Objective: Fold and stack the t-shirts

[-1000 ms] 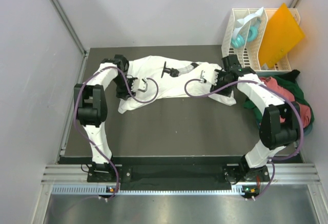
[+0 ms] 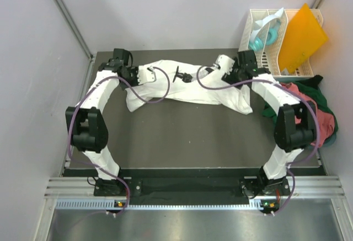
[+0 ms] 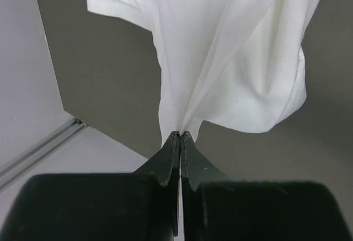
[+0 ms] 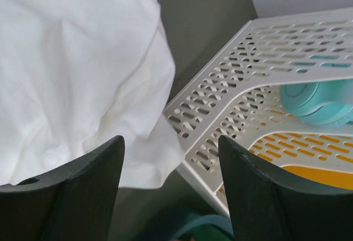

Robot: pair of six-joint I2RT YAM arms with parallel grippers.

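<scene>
A white t-shirt [image 2: 185, 88] with a dark print lies spread across the back of the table in the top view. At its left end, my left gripper is shut, and the cloth's folds draw together into a pinch at its fingertips. Over the shirt's right end hangs my right gripper, its fingers [image 4: 116, 155] partly open. White cloth [image 4: 132, 136] shows below and to the left of the gap between them, not gripped. In the top view, the arms hide parts of both shirt ends.
A white perforated basket [image 2: 265, 59] with turquoise headphones [image 2: 271, 35] and an orange folder [image 2: 300, 37] stands at the back right, close to my right gripper. Green and pink cloths [image 2: 322, 114] lie piled below it. The table's front half [image 2: 187, 136] is bare.
My left arm has swung left and toward the back from the shirt's lower left corner. The right gripper has shifted slightly back and left. The shirt's left and right ends have moved a little.
</scene>
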